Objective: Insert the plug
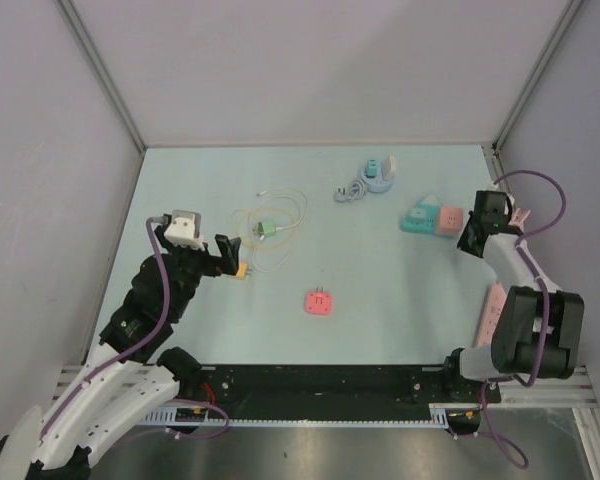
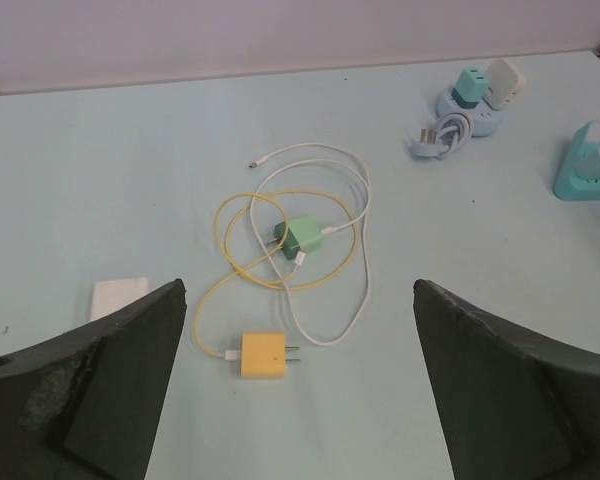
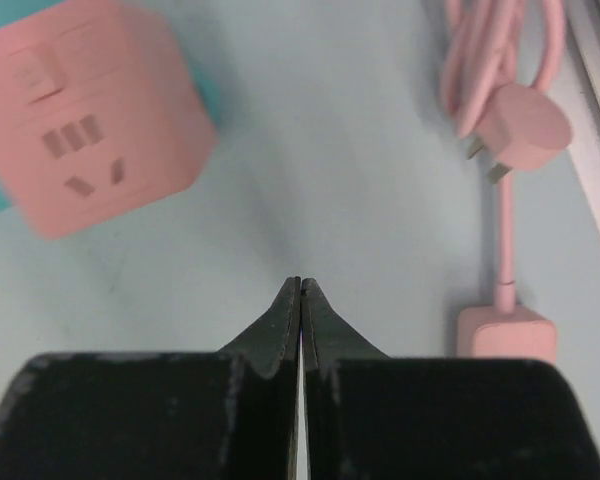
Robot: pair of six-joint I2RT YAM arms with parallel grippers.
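A pink plug (image 3: 525,125) with metal prongs lies by its bundled pink cable (image 3: 480,60), right of my right gripper. The gripper is shut, its fingertips meeting with nothing between them. The cable leads down to a pink power strip (image 3: 506,335), seen along the right table edge in the top view. Left of the gripper in the right wrist view is a pink socket cube (image 3: 105,125) on a teal base (image 1: 418,221). My left gripper stands open and empty over the table's left side.
Yellow (image 2: 263,355) and green (image 2: 300,236) chargers with loose cables lie below the left gripper. A pink adapter (image 1: 318,302) sits front centre; a blue strip with grey plug (image 1: 351,190) is at the back. Mid-table is clear.
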